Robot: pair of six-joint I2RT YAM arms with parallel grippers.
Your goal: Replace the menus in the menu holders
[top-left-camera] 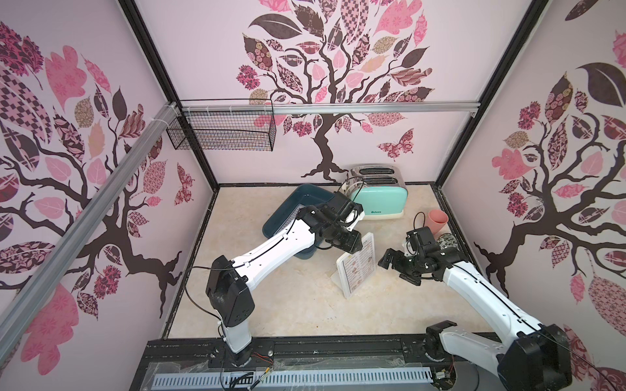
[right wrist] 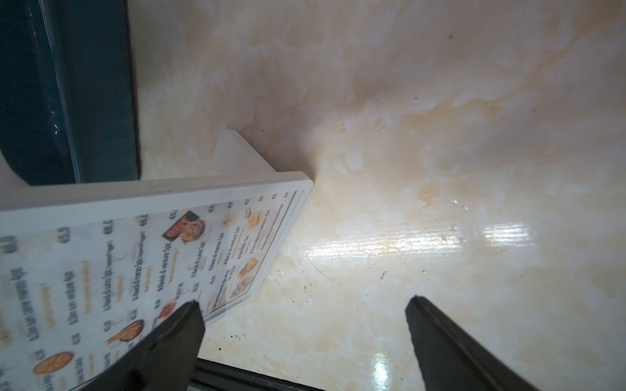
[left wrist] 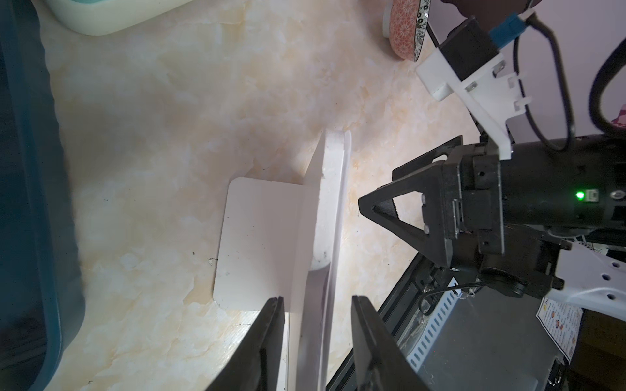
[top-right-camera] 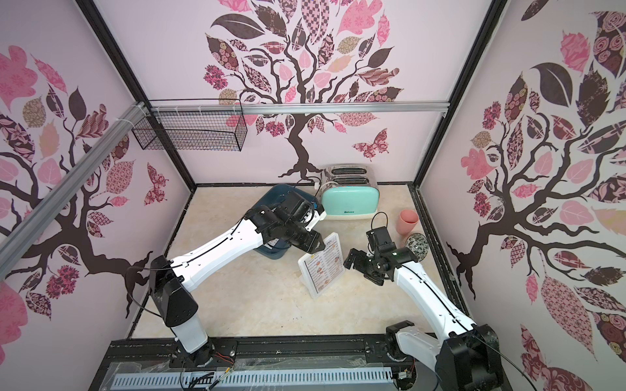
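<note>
A white menu holder (top-left-camera: pixel 355 267) stands upright mid-table, a printed menu (top-right-camera: pixel 322 266) on its right face; the right wrist view shows the menu (right wrist: pixel 130 280) close up. My left gripper is over the holder's top, part open, one finger on each side of the narrow top edge (left wrist: pixel 329 169); whether they touch is unclear. My right gripper (top-left-camera: pixel 394 260) stands open just right of the menu face, with nothing between its fingers.
A dark blue bin (top-left-camera: pixel 280 215) lies behind left, a mint toaster (top-left-camera: pixel 378 198) at the back. A pink cup (top-left-camera: pixel 435 221) and patterned bowl (top-right-camera: pixel 417 246) stand back right. The front left table is clear.
</note>
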